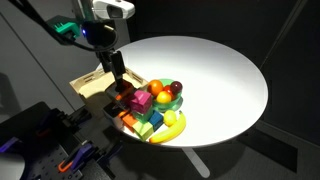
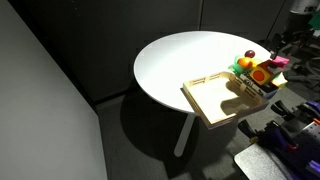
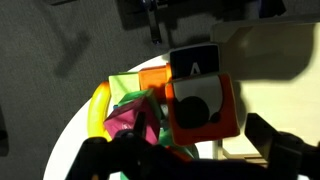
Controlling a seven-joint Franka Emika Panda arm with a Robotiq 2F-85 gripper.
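My gripper is open above a group of blocks at the table's edge, nothing held between its fingers. In the wrist view an orange-red block [image 3: 203,122] with a black and tan top lies between and slightly ahead of the fingertips. A black block [image 3: 195,60] adjoins it. A pink-magenta block [image 3: 140,118] is close to the left finger, beside a pale green block [image 3: 124,85]. From the first exterior view, the gripper [image 1: 118,74] hangs just over the orange-red block [image 1: 123,88], with the magenta block [image 1: 141,102] to its right. Contact cannot be made out.
A shallow wooden tray [image 2: 215,111] stands beside the blocks, its visible floor empty. A green plate [image 1: 176,101] holds several round fruits. A yellow banana [image 1: 170,130] lies near the table's edge. Most of the white table [image 1: 215,75] is clear.
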